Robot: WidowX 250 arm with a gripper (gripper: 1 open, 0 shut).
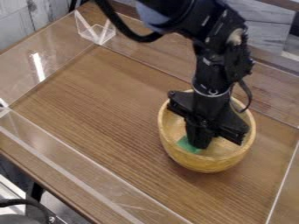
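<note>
My black gripper (pixel 201 127) reaches down into a yellow bowl (pixel 205 163) on the right part of the wooden table, its fingers inside the rim. A green object (pixel 187 146) lies in the bowl, mostly hidden behind the fingers. Whether the fingers are on it or empty is hard to see.
Bare table (pixel 84 127) fills the left and middle. A clear plastic piece (pixel 96 24) stands at the back left. Dark cables are at the lower left edge.
</note>
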